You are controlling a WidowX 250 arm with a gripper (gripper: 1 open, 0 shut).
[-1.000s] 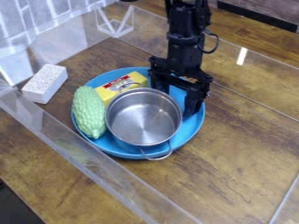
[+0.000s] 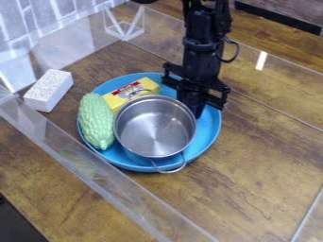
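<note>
A blue plate [image 2: 202, 142] on the wooden table holds a steel pot [image 2: 154, 128], a green corn-like toy [image 2: 96, 123] on its left side and a yellow box [image 2: 128, 92] behind the pot. My black gripper [image 2: 192, 98] reaches down from the top over the plate's back right, just beside the pot's rim. Its fingertips are dark and partly hidden, and I cannot make out anything between them.
A white block [image 2: 47, 90] lies left of the plate. Clear plastic walls border the workspace at the left. The wooden table [image 2: 259, 151] is bare to the right.
The gripper has shifted slightly at the plate's back right, near the pot. The objects look unchanged.
</note>
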